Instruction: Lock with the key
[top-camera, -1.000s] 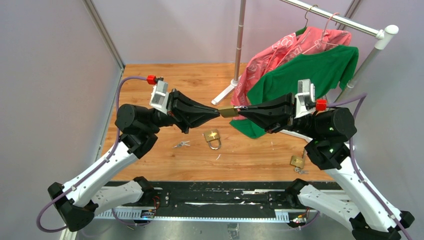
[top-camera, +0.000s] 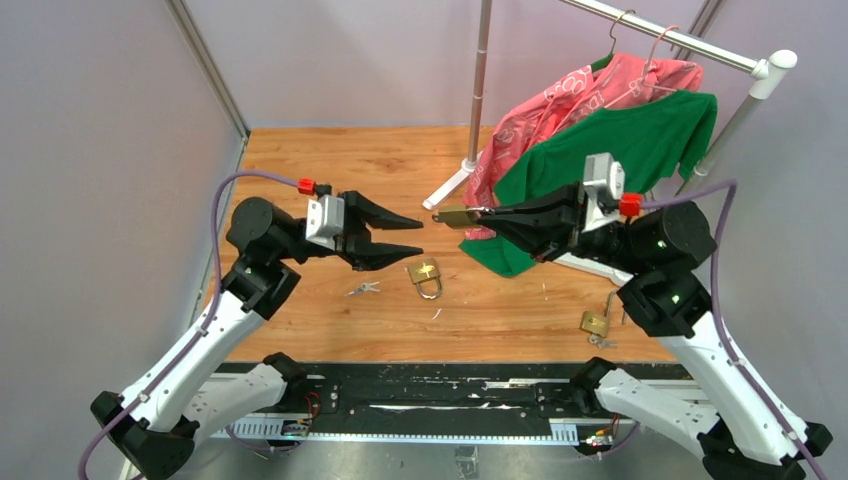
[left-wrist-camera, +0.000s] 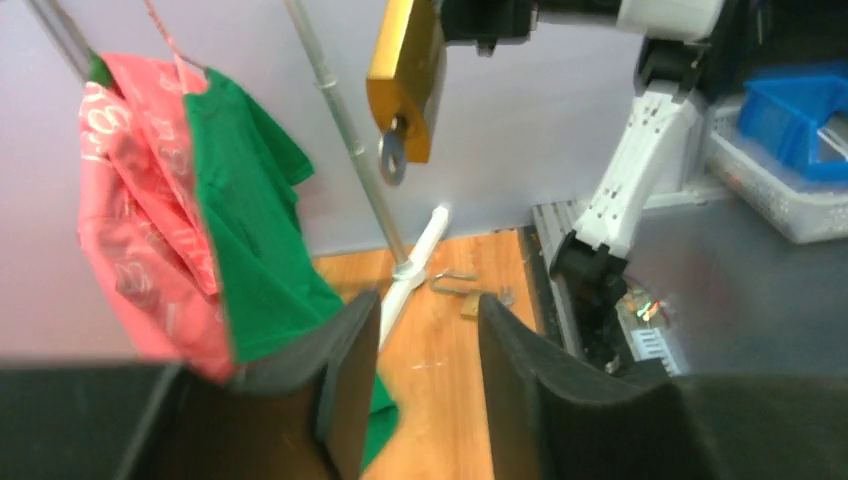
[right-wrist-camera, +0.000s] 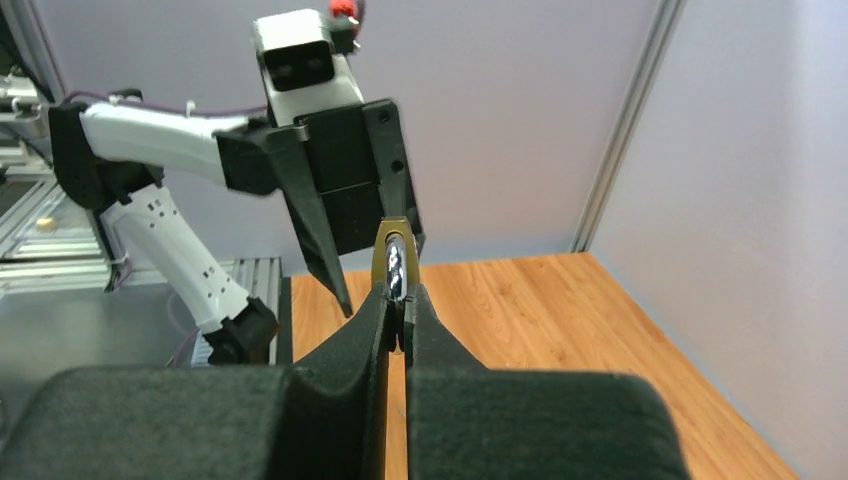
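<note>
A brass padlock (top-camera: 455, 216) is held in the air by my right gripper (top-camera: 483, 214), which is shut on it, also seen in the right wrist view (right-wrist-camera: 395, 330). The left wrist view shows the padlock (left-wrist-camera: 398, 60) with a key (left-wrist-camera: 392, 157) hanging in its keyhole. My left gripper (top-camera: 421, 238) is open, a short way left of the padlock, with nothing between its fingers. A second padlock (top-camera: 424, 275) and loose keys (top-camera: 362, 288) lie on the wooden table below.
An open padlock with keys (top-camera: 595, 325) lies at the table's front right. A clothes rack (top-camera: 475, 90) with green shirt (top-camera: 615, 135) and pink garment fills the back right. The table's back left (top-camera: 340, 150) is clear.
My left gripper has backed leftward from the padlock and opened. The right gripper has moved slightly, still holding the padlock.
</note>
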